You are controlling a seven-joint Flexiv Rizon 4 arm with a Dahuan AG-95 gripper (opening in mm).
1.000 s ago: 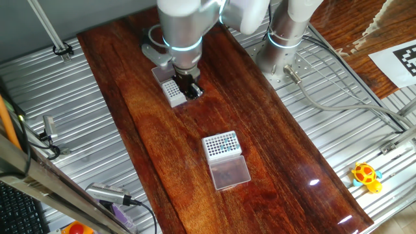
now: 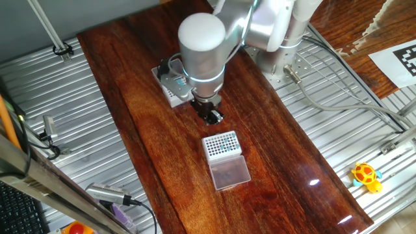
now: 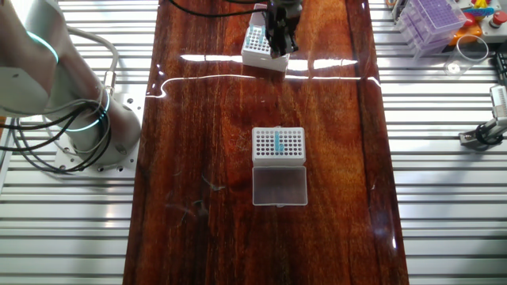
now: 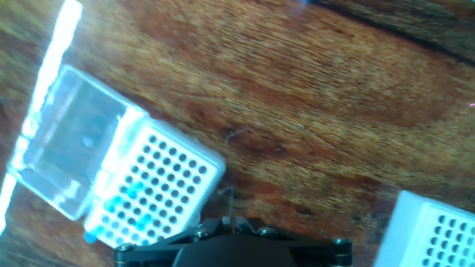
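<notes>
My gripper (image 2: 212,118) hangs over the wooden board, between two white racks with rows of holes. The near rack (image 2: 221,145) has its clear lid (image 2: 231,173) folded open, and a few blue pieces sit in its holes (image 3: 279,142). In the second exterior view the gripper (image 3: 280,52) partly covers the far rack (image 3: 257,57), which also shows blue. The wrist view shows one rack with lid and blue pieces (image 4: 156,182) at left and part of another rack (image 4: 445,237) at lower right. Blur at the gripper hides whether its fingers meet or hold anything thin.
Bare wooden board (image 3: 222,229) surrounds the near rack. Slatted metal table (image 3: 444,206) lies along both sides of the board. A purple rack (image 3: 432,28) and a clear cup (image 3: 467,54) stand off the board, as does a toy turtle (image 2: 366,175).
From beside the far rack, my gripper has moved right and toward the near rack in the first exterior view. Both racks stay where they were.
</notes>
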